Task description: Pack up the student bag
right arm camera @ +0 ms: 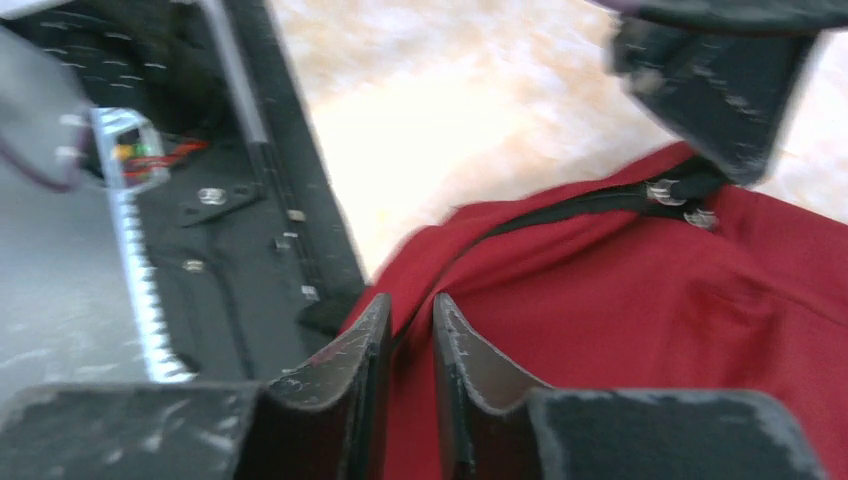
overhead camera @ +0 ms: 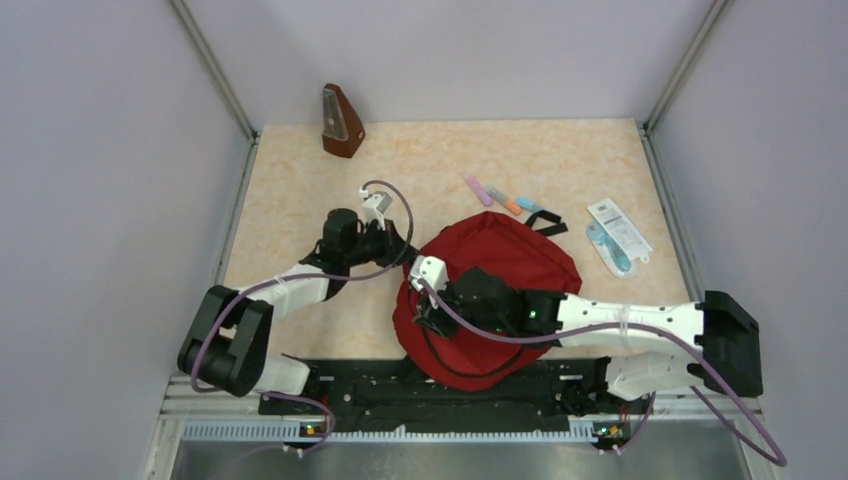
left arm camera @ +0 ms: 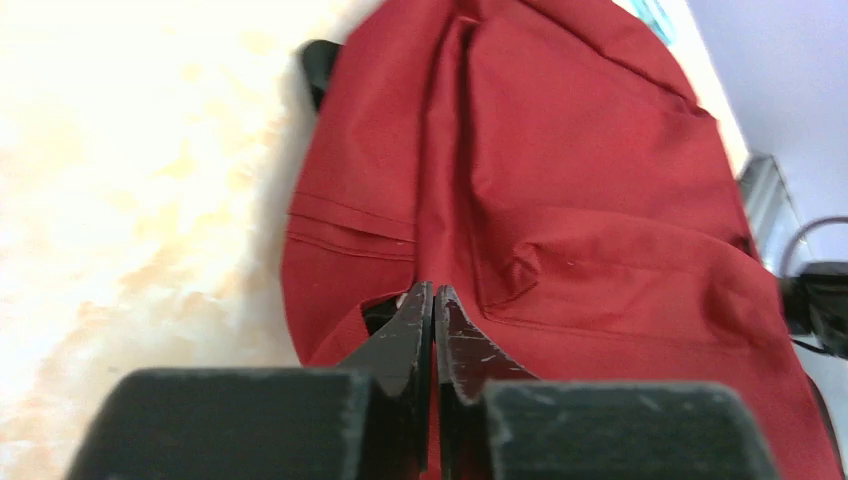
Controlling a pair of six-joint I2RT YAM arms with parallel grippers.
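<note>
The red bag (overhead camera: pixel 490 250) lies flat at the middle front of the table, a black zip (right arm camera: pixel 570 208) along its rim. My left gripper (overhead camera: pixel 408 256) is at the bag's upper left corner. In the left wrist view its fingers (left arm camera: pixel 408 335) look almost together over the cloth; whether fabric is pinched is hidden. Above the bag's left side is my right gripper (overhead camera: pixel 425 318). The right wrist view shows its fingers (right arm camera: pixel 372 345) a little apart, with the red rim and zip running between them; a firm hold cannot be told.
Pink (overhead camera: pixel 478 190), orange (overhead camera: pixel 505 202) and blue (overhead camera: pixel 532 206) markers lie behind the bag. At the right is a pack with blue contents (overhead camera: pixel 612 248); a brown metronome (overhead camera: pixel 342 122) stands at the back left. The table between metronome and bag is clear.
</note>
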